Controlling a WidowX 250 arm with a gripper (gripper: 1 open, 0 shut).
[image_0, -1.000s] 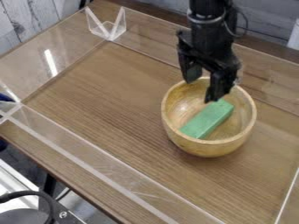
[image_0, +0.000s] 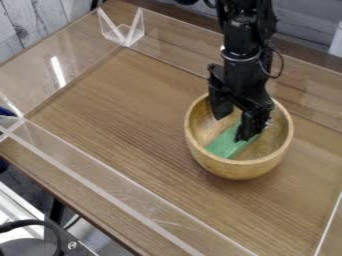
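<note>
My black gripper (image_0: 238, 110) reaches down from the top into a round yellow bowl (image_0: 241, 164) on the right of the wooden table. Its open fingers are inside the bowl's upper part, over a green flat block (image_0: 230, 144) lying on the bowl's floor. Whether the fingers touch the block is unclear.
Bare wooden table (image_0: 94, 130) fills the left and front. A clear plastic object (image_0: 122, 28) sits at the back left. A dark round object with a cable (image_0: 30, 242) is at the lower left corner.
My gripper has moved down into the bowl and nearer the green block, which now is partly hidden by it.
</note>
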